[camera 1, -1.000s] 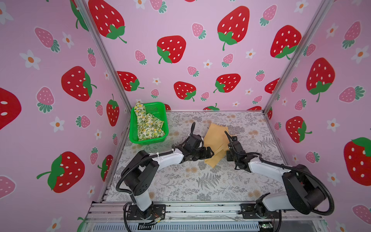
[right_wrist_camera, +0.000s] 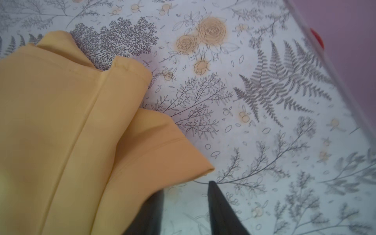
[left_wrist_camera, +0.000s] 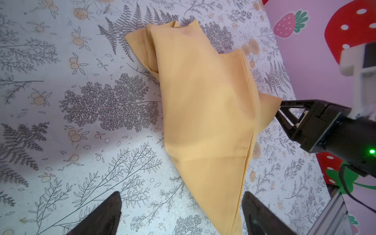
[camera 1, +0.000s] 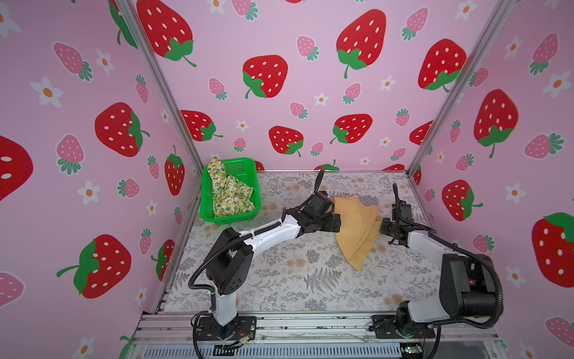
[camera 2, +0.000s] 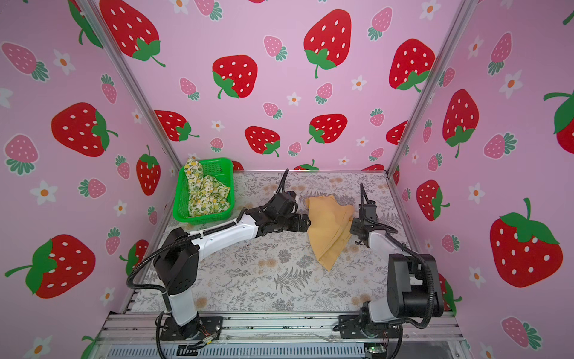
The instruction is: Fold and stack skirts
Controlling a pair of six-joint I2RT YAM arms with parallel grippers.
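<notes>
A yellow-orange skirt [camera 1: 357,224] lies crumpled on the patterned table, its lower end narrowing to a point towards the front. Above its left edge is my left gripper [camera 1: 334,223], and its fingers stand wide apart in the left wrist view, with cloth seen below but none gripped. At the skirt's right side my right gripper has a gap between its fingertips. A raised corner of the skirt [right_wrist_camera: 172,156] reaches over the near-left finger; the cloth does not look clamped. In the left wrist view that corner meets the right gripper's tips.
A green basket [camera 1: 259,197] at the back left holds a bunched lemon-print cloth [camera 1: 233,203]. Bare table [camera 1: 299,275] lies in front of the skirt. The strawberry-print walls close off the back and sides.
The skirt has shifted right, and its lower point now hangs further forward. Both grippers have moved right, the right one further, with the skirt's right corner drawn out towards it.
</notes>
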